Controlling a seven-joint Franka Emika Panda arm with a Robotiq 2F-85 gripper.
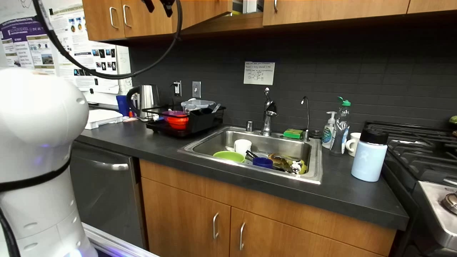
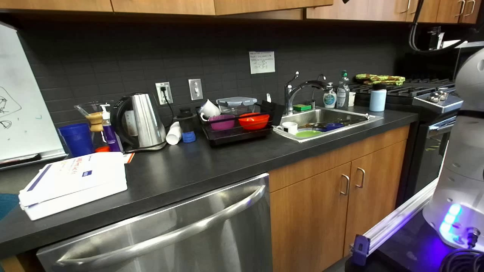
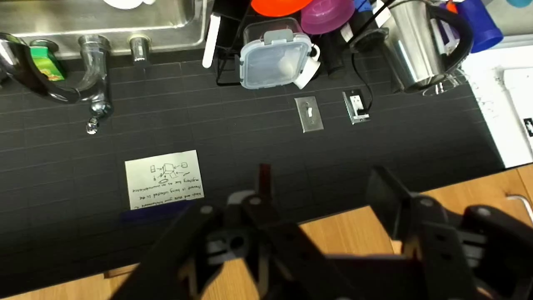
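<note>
In the wrist view my gripper has its two dark fingers spread apart, with nothing visible between them. Behind the gap lie the dark backsplash and the wooden underside edge of the upper cabinets. Only the dark tips of the gripper (image 1: pixel 158 6) enter exterior view 1, at its top edge, in front of the upper cabinets. To their right, one wooden cabinet door (image 1: pixel 199 15) stands ajar, with part of the shelf contents (image 1: pixel 250 6) showing beyond it. Whether my fingers touch this door cannot be told. The same door (image 2: pixel 267 6) shows from below in exterior view 2.
Below are the sink (image 1: pixel 317 165) with dishes, the faucet (image 1: pixel 267 115) and a dish rack (image 1: pixel 205 122). A kettle (image 2: pixel 147 120) and a white box (image 2: pixel 77 181) stand on the left counter. A light-blue bottle (image 1: pixel 369 158) is near the stove. Dark counter by the box is clear.
</note>
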